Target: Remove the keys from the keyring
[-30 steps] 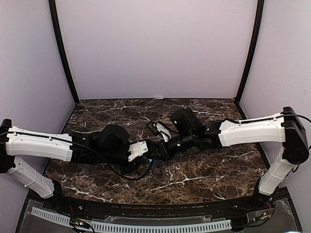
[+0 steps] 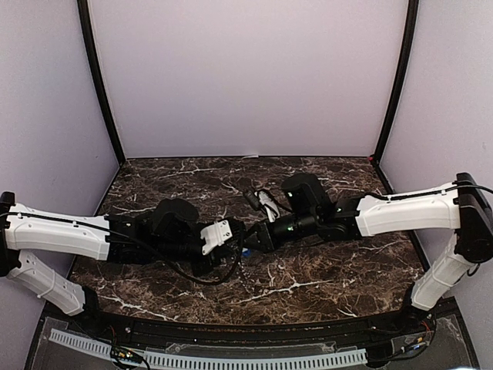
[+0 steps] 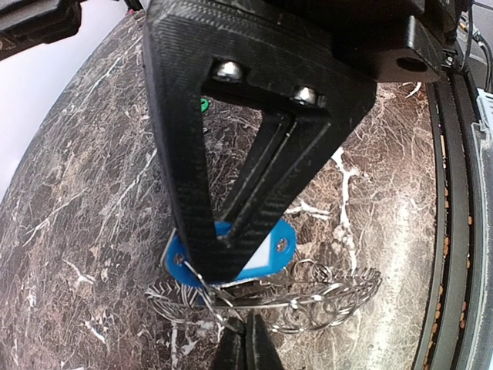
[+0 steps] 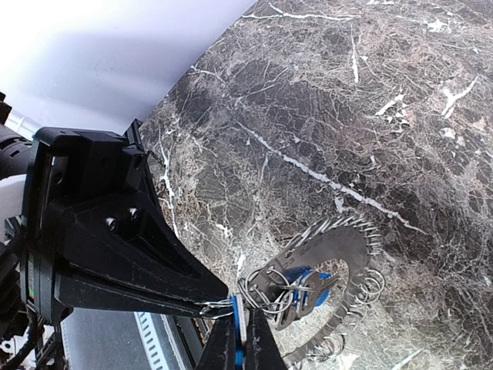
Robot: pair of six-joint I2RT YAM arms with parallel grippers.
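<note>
Low over the table in the top view, my left gripper point(image 2: 233, 248) and right gripper point(image 2: 253, 245) meet tip to tip. A silvery metal keyring point(image 3: 339, 297) hung with several small wire rings hangs between them. At its edge my left gripper is shut on a thin wire ring point(image 3: 208, 293). A blue key tag point(image 3: 266, 254) shows behind the other gripper's finger. In the right wrist view, my right gripper is shut on the edge of a blue tag point(image 4: 237, 312); more blue shows through the keyring point(image 4: 358, 258). Keys cannot be made out clearly.
The dark marbled table point(image 2: 323, 285) is bare around the arms. A small green thing point(image 3: 204, 104) lies farther off on it. A white slotted rail point(image 2: 231, 361) runs along the front edge, with pale walls at the sides and back.
My right gripper has shifted slightly to the right and its arm has turned a little. The left gripper has barely moved. Less of the loop hanging below the grippers shows now in the top view.
</note>
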